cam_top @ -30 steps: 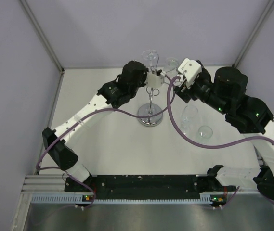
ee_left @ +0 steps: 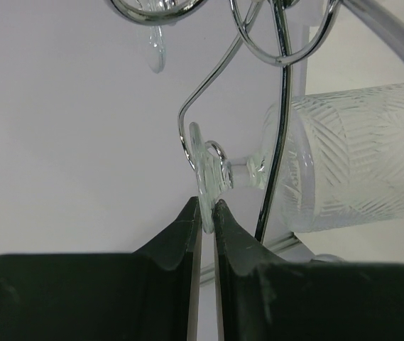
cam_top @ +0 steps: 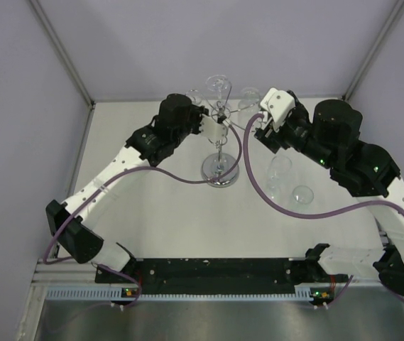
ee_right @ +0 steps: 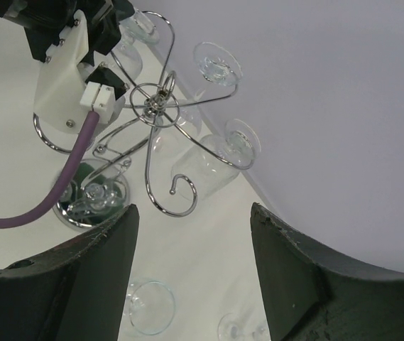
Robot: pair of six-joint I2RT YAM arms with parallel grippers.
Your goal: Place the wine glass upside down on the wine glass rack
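Note:
In the left wrist view, a clear wine glass has its patterned bowl (ee_left: 361, 153) toward the table and its foot (ee_left: 197, 167) at the other end. A metal hook of the wine glass rack (ee_left: 282, 106) curls round its stem by the foot. The tips of my left gripper are close together, with the foot's rim in the narrow gap. From above, the rack's round base (cam_top: 219, 170) shows, while the left fingertips are hidden. Beside the rack, my right gripper stands part open, nothing between its fingers.
Other glasses hang on the rack, one (ee_right: 209, 167) on its far side. Two glasses stand apart on the table, one (cam_top: 278, 168) right of the base and another (cam_top: 302, 195) nearer the front. The table's left front is clear.
My left gripper has shifted left across the rack's top, and the rack has moved very slightly left too. The right arm has barely moved.

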